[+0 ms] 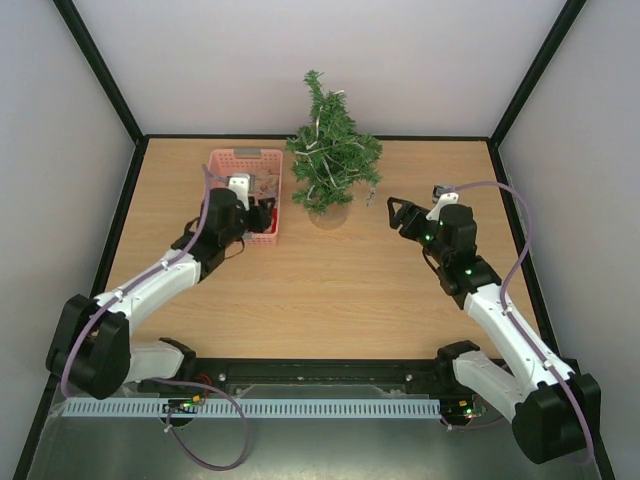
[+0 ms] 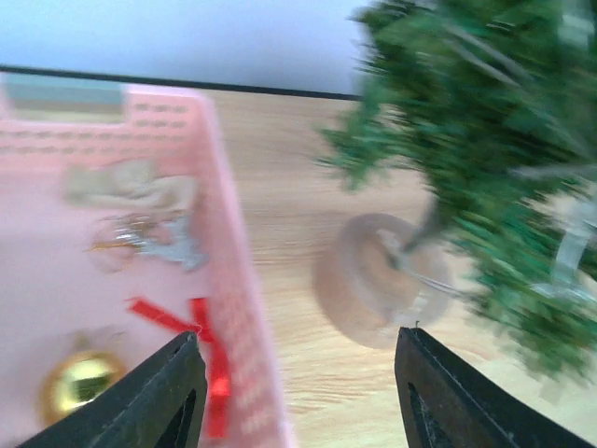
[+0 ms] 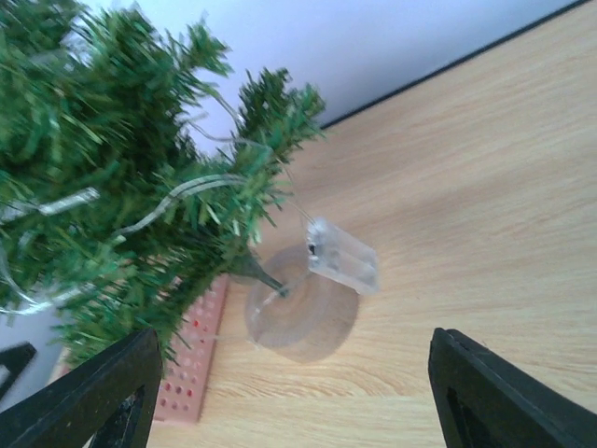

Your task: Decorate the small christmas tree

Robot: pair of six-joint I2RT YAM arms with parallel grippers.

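The small green tree point(image 1: 335, 150) stands at the back middle on a clear round base point(image 3: 303, 313), with a silvery light wire wound through its branches. Left of it is a pink basket point(image 1: 213, 165). Inside the basket, the left wrist view shows a gold ball point(image 2: 86, 381), red ribbon point(image 2: 220, 387) and a small silvery ornament point(image 2: 175, 245), all blurred. My left gripper point(image 1: 268, 214) hovers over the basket's right front part, open and empty. To the right of the tree, apart from it, my right gripper point(image 1: 393, 213) stands open with nothing between its fingers.
A small clear box point(image 3: 342, 257) hangs on the wire at the tree's right side. Pale bundled items point(image 2: 131, 185) lie at the basket's back. The tabletop point(image 1: 330, 300) is free in front of the tree and at the right.
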